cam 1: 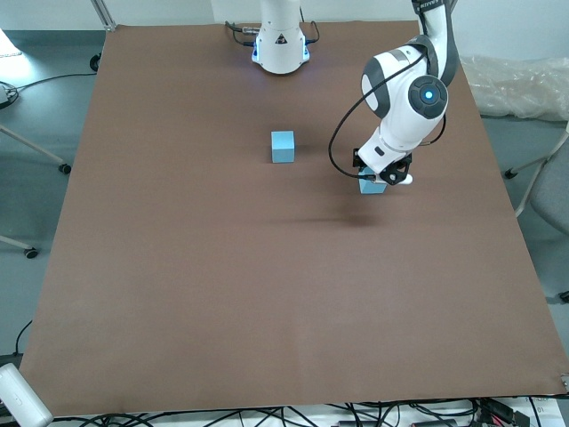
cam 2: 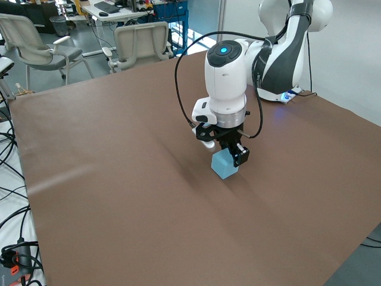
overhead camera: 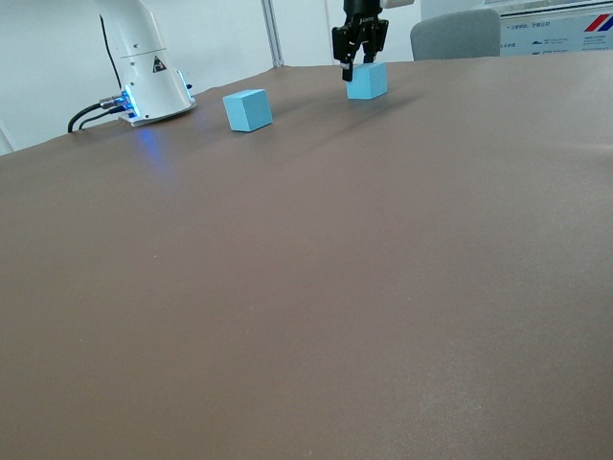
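The arm's black gripper is low over a light blue cube on the brown table, its fingers down around or beside it. In the right view the gripper partly covers that cube; in the left view the cube is mostly hidden under it. Whether the fingers grip it cannot be told. A second blue cube sits farther left, also seen in the top view.
A white robot base with cables stands at the back of the table. The front and left of the table are bare. Cables and equipment run along the table's outer edge, with chairs beyond.
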